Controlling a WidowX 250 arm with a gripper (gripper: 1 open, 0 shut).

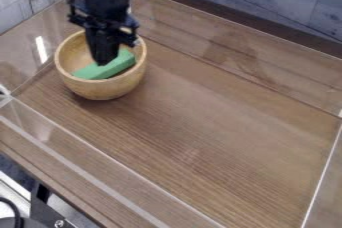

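A tan round bowl (100, 87) sits at the left of the tray, holding a green block (96, 70). My dark gripper (104, 34) hangs just above the back of the bowl, partly over it; whether its fingers are open or shut is unclear.
The wooden floor of the tray (227, 132) is bare across the middle, right and front. Its white wall (325, 152) runs along the right side, with the edge at left near the bowl.
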